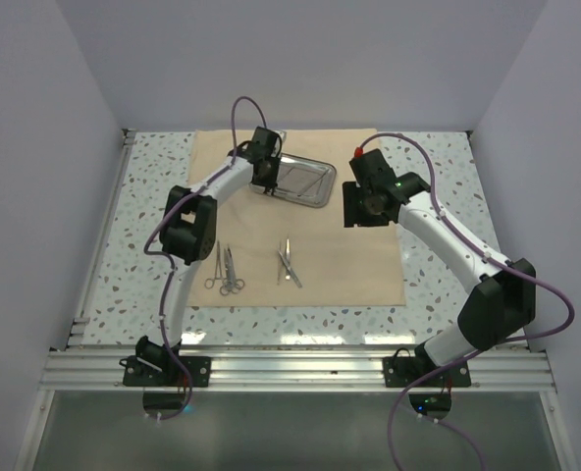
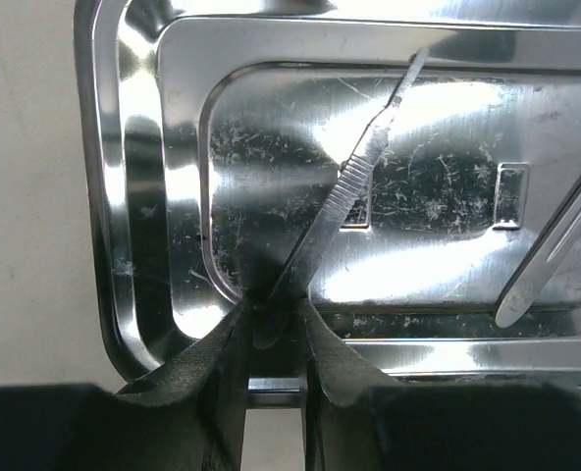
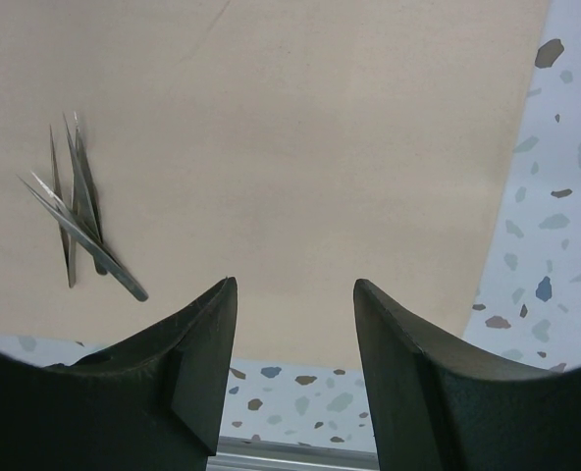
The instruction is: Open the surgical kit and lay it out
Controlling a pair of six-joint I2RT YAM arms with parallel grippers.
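Observation:
A steel tray (image 1: 310, 201) lies at the back of the beige cloth. In it, in the left wrist view, a scalpel handle (image 2: 325, 221) lies diagonally and a second instrument (image 2: 546, 260) lies to the right. My left gripper is over the tray's near-left part, its narrowly parted fingertips at the handle's lower end; whether they grip it is unclear. My right gripper stands open and empty over the cloth's right side.
Scissors (image 1: 232, 275) lie at the cloth's front left. Several tweezers or slim instruments (image 3: 94, 235) lie near the front middle. The cloth's right half is clear.

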